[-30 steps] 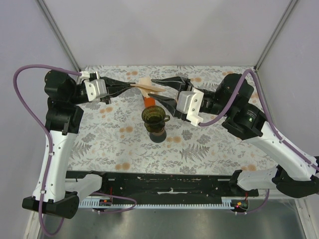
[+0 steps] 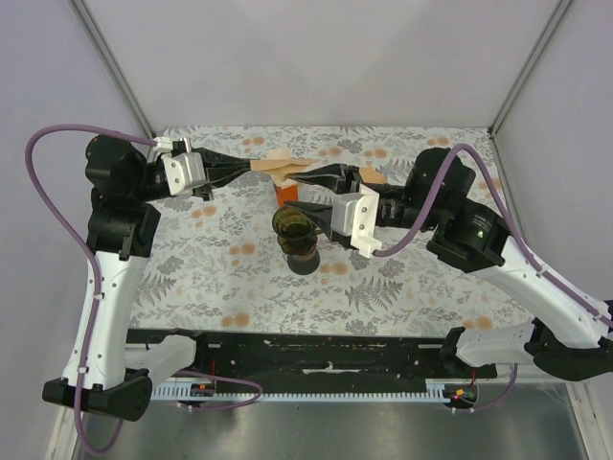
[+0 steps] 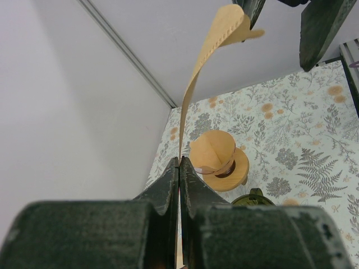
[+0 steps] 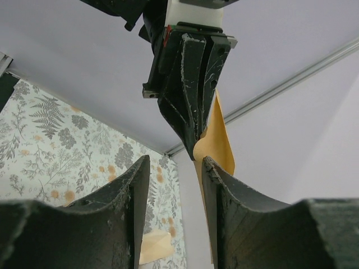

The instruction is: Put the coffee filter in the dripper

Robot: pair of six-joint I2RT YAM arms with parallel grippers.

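Note:
A tan paper filter [image 2: 279, 167] is held up in my left gripper [image 2: 247, 165], which is shut on its edge; in the left wrist view the filter [image 3: 196, 73] rises from the fingertips. My right gripper [image 2: 303, 192] is open at the filter's free part, its fingertips [image 4: 207, 168] close to the paper. Below stands the dark olive dripper [image 2: 293, 222] on a dark base.
An orange holder [image 2: 285, 193] with more filters [image 3: 210, 148] stands behind the dripper. Another tan piece [image 2: 374, 175] lies at the back right, partly hidden. The patterned table [image 2: 220, 278] is clear in front.
My right gripper has moved slightly left and downward in the top view, its lower finger now over the dripper. The left gripper stays in place, and the filter's angle differs a little.

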